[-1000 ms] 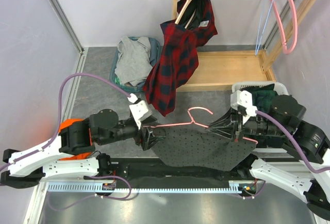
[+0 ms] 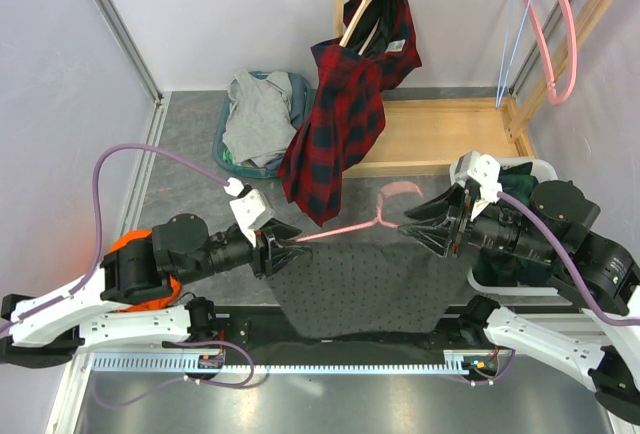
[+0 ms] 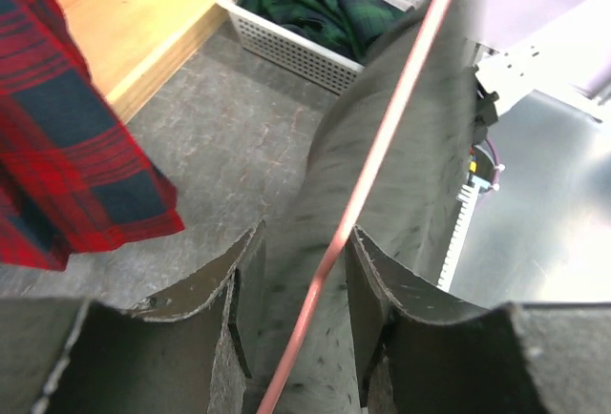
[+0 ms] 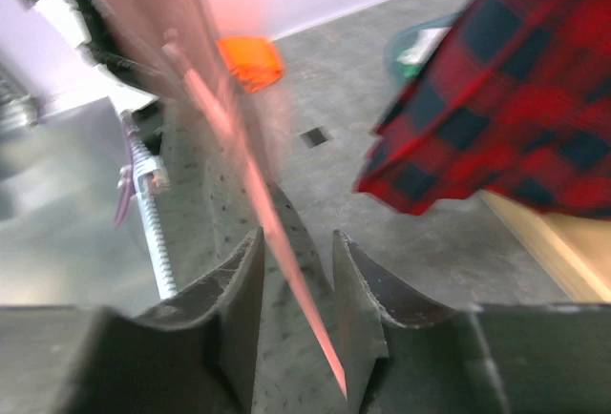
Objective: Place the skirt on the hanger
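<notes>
The dark dotted skirt (image 2: 355,294) hangs below a pink hanger (image 2: 345,228) that stretches between my grippers, its hook upward. My left gripper (image 2: 280,249) is at the hanger's left end; in the left wrist view the pink bar (image 3: 361,185) crosses between its fingers, whose grip is unclear. My right gripper (image 2: 430,224) is at the hanger's right part, raised toward the hook; in the right wrist view the bar (image 4: 304,300) runs between its fingers, blurred farther off. Whether either is closed on it cannot be told.
A red plaid shirt (image 2: 340,124) hangs from the wooden rack (image 2: 440,134) behind. A basket with grey cloth (image 2: 255,124) is back left, a white basket (image 2: 535,169) at right behind my right arm. Pink hangers (image 2: 565,34) hang at upper right.
My right gripper has moved toward the back and slightly up, with the hanger's hook side rising. My left gripper has shifted slightly left, and the skirt has moved a little left.
</notes>
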